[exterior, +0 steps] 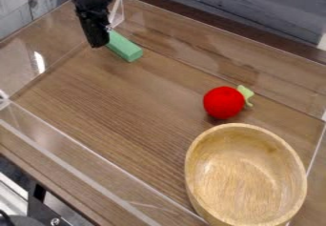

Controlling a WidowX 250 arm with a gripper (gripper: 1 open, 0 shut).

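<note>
My black gripper [97, 31] is at the top left of the camera view, low over the wooden table. Just to its right and below lies a green block [122, 46], apart from or barely beside the fingertips. Whether the fingers are open or shut is too small to tell.
A red round object [223, 103] with a pale green stem sits at the right. A large light wooden bowl [245, 137] fills the lower right. The middle and lower left of the table [114, 125] are clear.
</note>
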